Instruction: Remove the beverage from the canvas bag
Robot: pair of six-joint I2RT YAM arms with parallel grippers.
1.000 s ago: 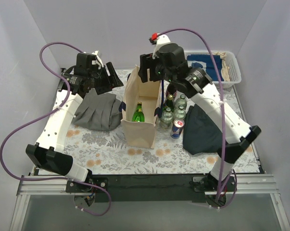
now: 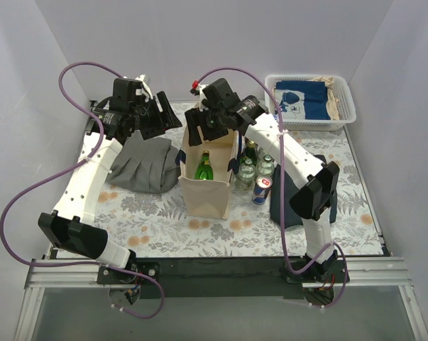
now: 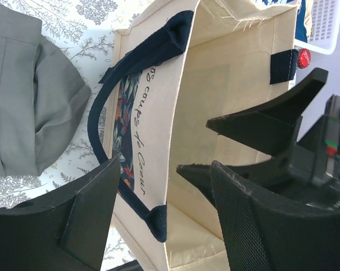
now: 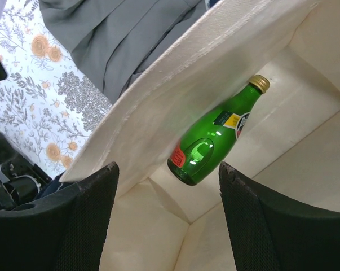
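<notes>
The upright canvas bag (image 2: 205, 197) stands open-topped in the middle of the table. Inside it lies a green glass bottle (image 2: 204, 170); the right wrist view shows this bottle (image 4: 217, 135) with a gold cap, leaning along one wall on the bag's floor. My right gripper (image 2: 201, 131) is over the bag's mouth, fingers apart and nothing between them, the bottle lying beyond its fingertips. My left gripper (image 2: 169, 124) hangs at the bag's left side, open and empty. In the left wrist view the right gripper's dark fingers (image 3: 271, 116) reach across the bag opening.
Right of the bag stand several glass bottles (image 2: 245, 173) and a blue can (image 2: 262, 190). Dark cloth (image 2: 293, 202) lies beyond them, grey cloth (image 2: 141, 167) to the left. A white basket (image 2: 346, 106) is at the back right. The front table is clear.
My right gripper has come down and to the left, from beyond the bag's back right edge to over its mouth. The left arm, bag and bottle look unmoved.
</notes>
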